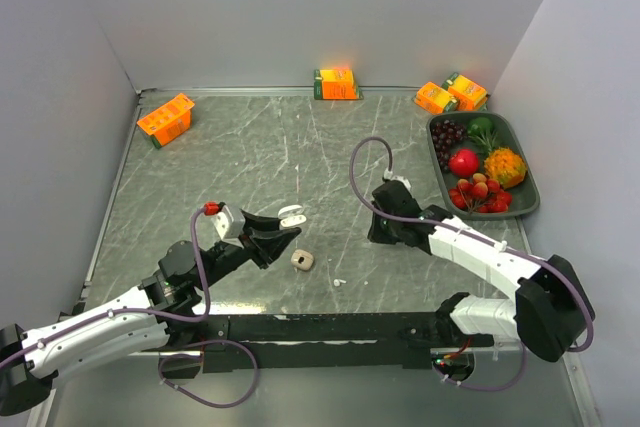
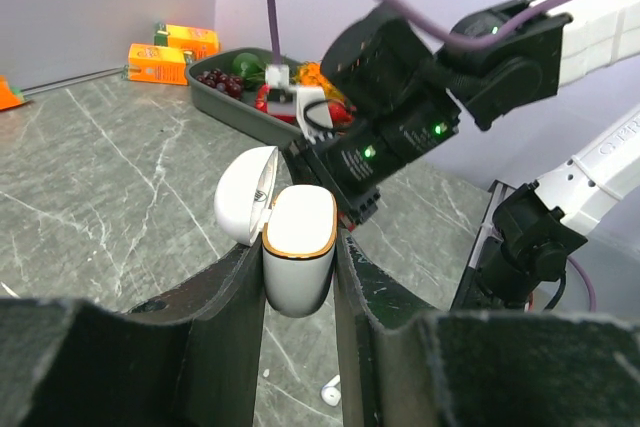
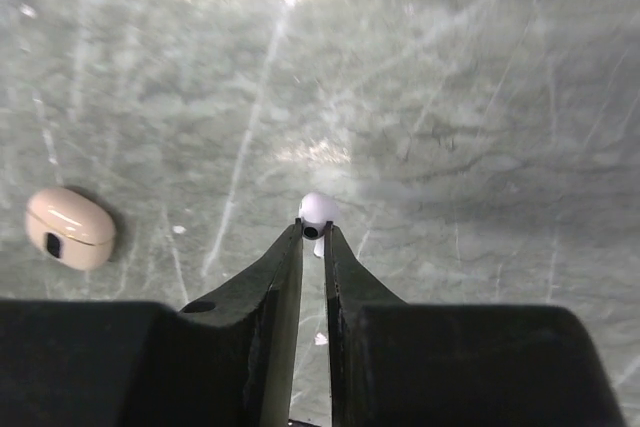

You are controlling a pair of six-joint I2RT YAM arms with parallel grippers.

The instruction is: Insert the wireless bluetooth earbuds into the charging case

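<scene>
A white charging case [image 2: 298,247] with its lid open is held upright by my left gripper [image 1: 288,237], shut on it. My right gripper hangs over the table at the right of centre, part open around a small white earbud [image 3: 318,207] at its fingertips. Another white earbud [image 2: 331,390] lies on the table near the front edge. A beige rounded case [image 3: 70,227] lies on the table between the arms, shown also in the top view.
A dark tray [image 1: 446,177] of fruit stands at the right. Orange cartons [image 1: 338,84] line the back, and another [image 1: 166,119] is at the back left. The middle of the grey table is otherwise clear.
</scene>
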